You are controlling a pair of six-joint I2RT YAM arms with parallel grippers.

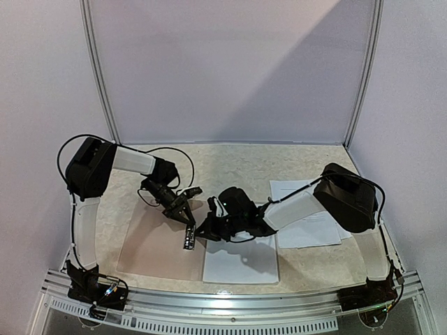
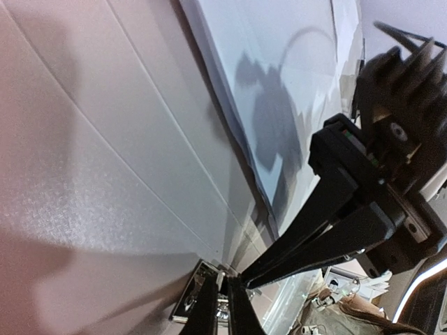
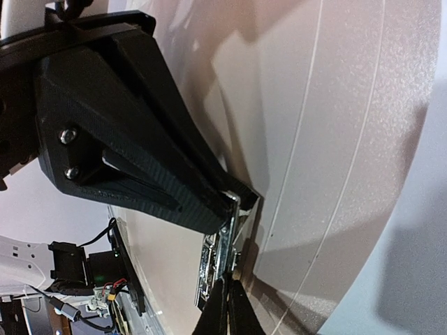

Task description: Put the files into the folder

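A pinkish translucent folder [image 1: 150,244] lies flat at the left, with a metal clip [image 1: 188,239] near its right edge. My left gripper [image 1: 187,220] is at the clip; in the left wrist view its fingertips meet on it, shut. My right gripper [image 1: 202,233] is right beside the clip, its narrow fingertips shut against it in the right wrist view; whether anything is between them is hard to see. White sheets [image 1: 241,269] lie along the folder's right side, partly shadowed by my right arm.
More loose white papers [image 1: 307,234] lie at the right under the right arm. The back of the table [image 1: 237,160] is bare. Walls enclose the table on three sides, with a metal rail along the front.
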